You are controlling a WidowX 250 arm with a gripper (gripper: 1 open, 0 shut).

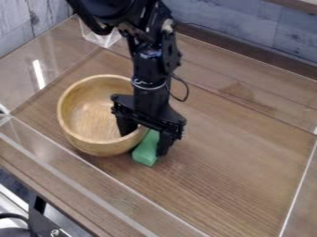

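The black robot arm reaches down from the top to the middle of the table, and its gripper [147, 130] is low over a green object [146, 151], right beside a wide wooden bowl [82, 123]. The green object lies at the bowl's right side, partly hidden under the gripper. The fingertips are dark and overlap the bowl's rim and the object, so whether they are open or shut on it cannot be seen.
The wooden table [235, 176] has free room to the right. A translucent container [102, 32] stands at the back left. Walls border the back, and dark cables hang at the lower left beyond the table's edge.
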